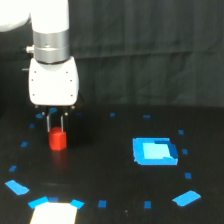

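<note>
A small red object (57, 140) sits on the dark table at the left of the camera view. My white gripper (57, 124) points down right over it, with its dark fingers on the near-top level of the red object. The fingers stand apart, one toward each side, and their tips blend into the dark background. Whether they touch the red object or close on it is too dark to make out.
A blue square with a white centre (156, 151) lies on the right of the table. Blue tape pieces (186, 198) and small blue marks dot the dark surface. A pale block (54, 213) shows at the bottom edge. The middle is clear.
</note>
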